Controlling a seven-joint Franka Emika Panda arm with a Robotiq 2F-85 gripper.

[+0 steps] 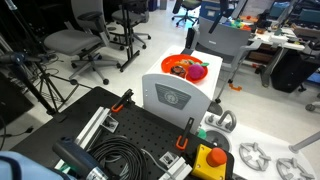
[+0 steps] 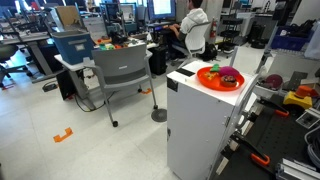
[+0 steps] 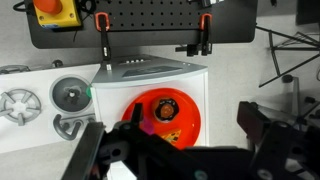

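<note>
A round orange-red plate (image 3: 188, 126) rests on top of a small white cabinet (image 2: 205, 108). On the plate are a brown round item (image 3: 167, 107), a magenta piece (image 3: 148, 127) and a small orange-red piece (image 3: 172, 137). Exterior view 2 shows the magenta item (image 2: 230, 74) rising above the plate's rim. My gripper is open over the plate, its dark fingers spread widely apart near the bottom of the wrist view. The magenta piece shows between them. In exterior view 1 dark gripper parts appear at the top edge, well above the plate (image 1: 180, 61).
Beside the cabinet lies a toy sink (image 3: 70, 94) with a faucet (image 3: 68, 128), and burners (image 3: 18, 104) beyond it. A yellow box with a red button (image 1: 211, 158) and coiled black cable (image 1: 119, 157) occupy the dark perforated base. A grey chair (image 2: 122, 78) stands behind.
</note>
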